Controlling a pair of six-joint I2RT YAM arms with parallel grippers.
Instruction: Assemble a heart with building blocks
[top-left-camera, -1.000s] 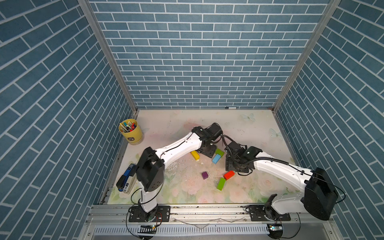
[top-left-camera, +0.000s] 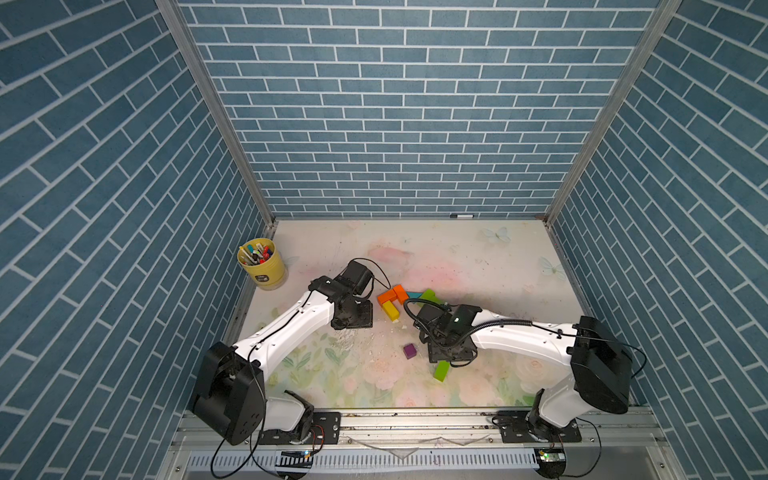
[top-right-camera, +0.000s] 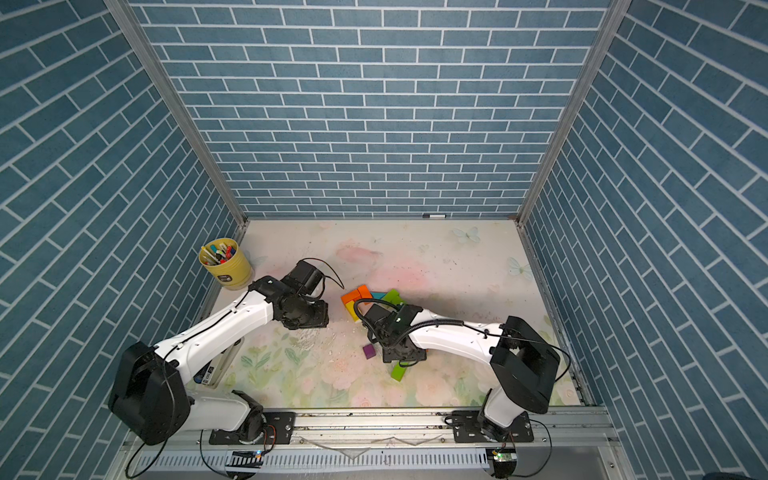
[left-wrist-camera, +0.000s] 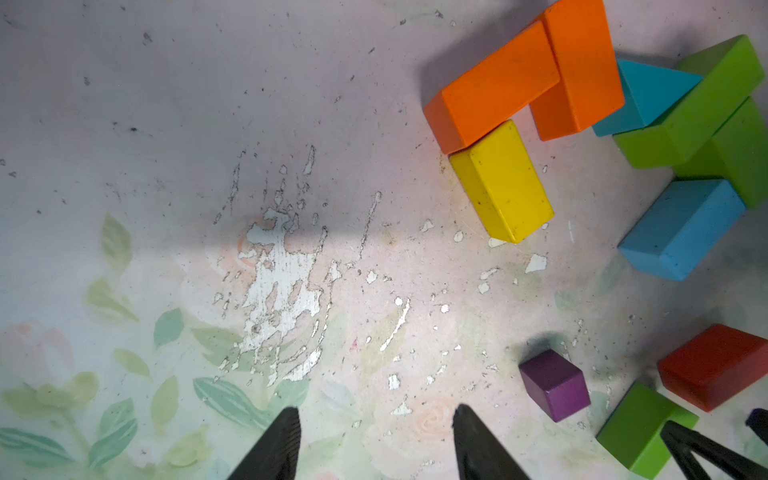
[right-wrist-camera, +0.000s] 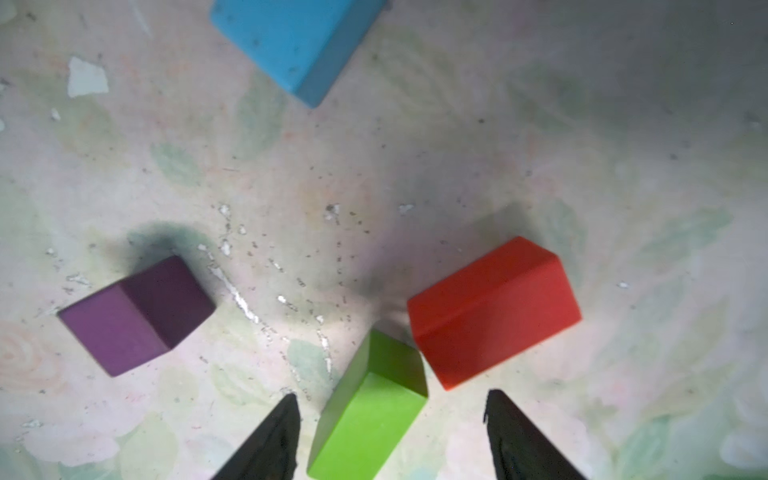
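In the left wrist view two orange blocks meet at an angle, with a yellow block touching the left one's lower end. A teal triangle wedges between the orange pair and two green blocks; below these sits a blue block. A purple cube lies apart. In the right wrist view a red block sits close beside a loose green block. My right gripper is open above that green block. My left gripper is part open over bare table, nothing between its fingers.
A yellow cup of pens stands at the table's back left. A small marker lies at the back edge. The back and right of the table are otherwise clear.
My left arm has swung left, away from the teal and orange blocks. The right arm has moved left and nearer the front, over the red and green blocks.
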